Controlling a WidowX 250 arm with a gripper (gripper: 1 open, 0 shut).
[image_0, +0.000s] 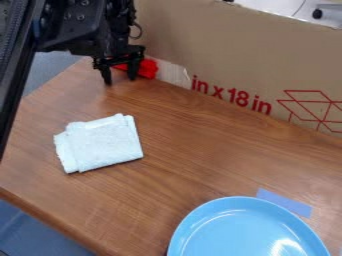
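Note:
My black gripper (118, 72) is at the back left of the wooden table, low over a red object (144, 68) by the cardboard wall. The dark fingers overlap the red object, so whether they are open or shut on it is unclear. A folded white cloth (98, 143) lies at the middle left of the table. A light blue plate (246, 234) is at the front right.
A cardboard wall (241, 55) with red print runs along the back of the table (201, 150). A strip of blue tape (283, 201) lies behind the plate. The middle of the table is clear.

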